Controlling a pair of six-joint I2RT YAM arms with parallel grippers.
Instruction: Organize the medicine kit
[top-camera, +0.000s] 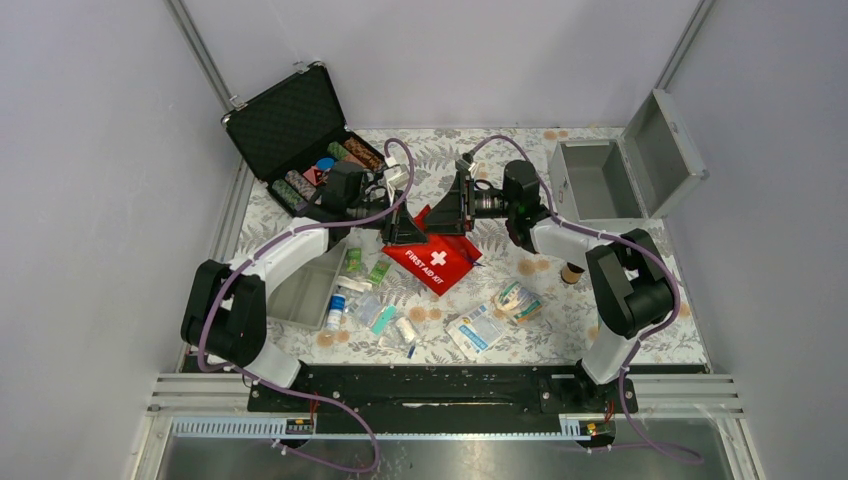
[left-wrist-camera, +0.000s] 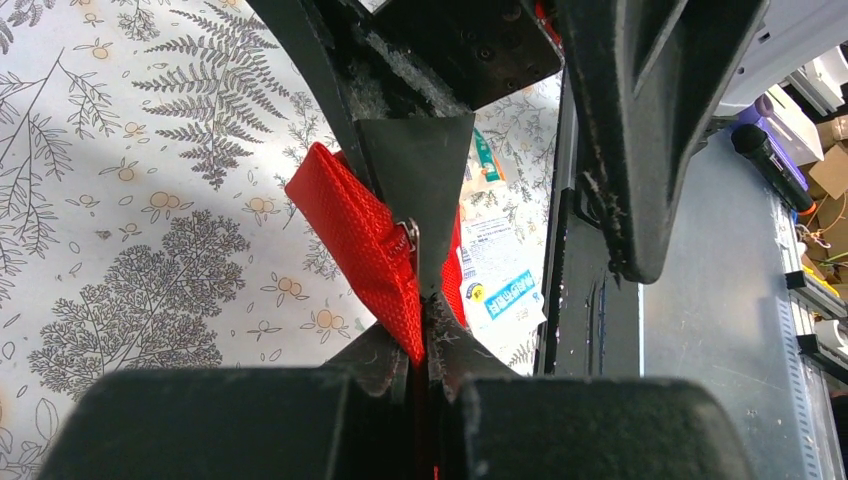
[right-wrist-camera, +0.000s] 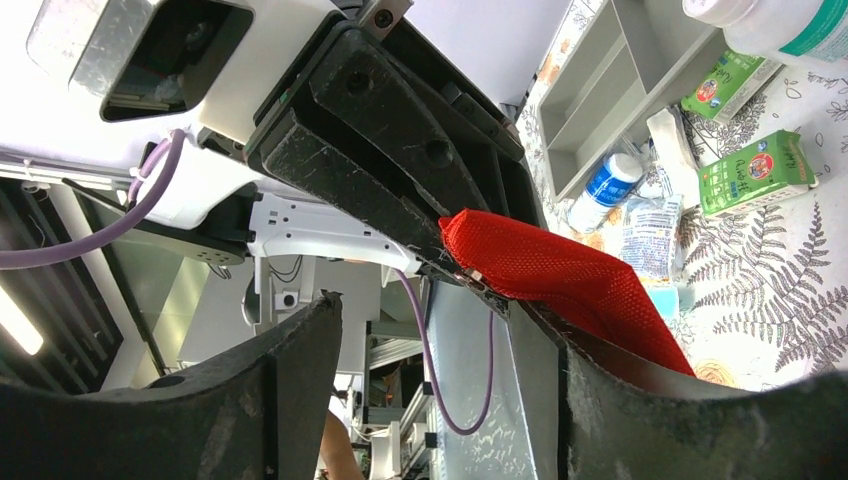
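Both grippers meet over the red first aid kit pouch (top-camera: 432, 265) at the table's middle. In the left wrist view my left gripper is shut on the pouch's red zipped edge (left-wrist-camera: 355, 230); a black finger of my right gripper lies close against that edge. In the right wrist view my right gripper is open, its fingers either side of a gap beside the raised red fabric (right-wrist-camera: 570, 280). Bottles, green boxes (right-wrist-camera: 755, 175) and packets lie loose below the pouch.
A grey divided tray (top-camera: 305, 295) is at left, an open chip case (top-camera: 280, 120) behind it. An open grey box (top-camera: 600, 185) stands back right. A white packet (top-camera: 475, 330) and a bandage roll pack (top-camera: 518, 300) lie front right.
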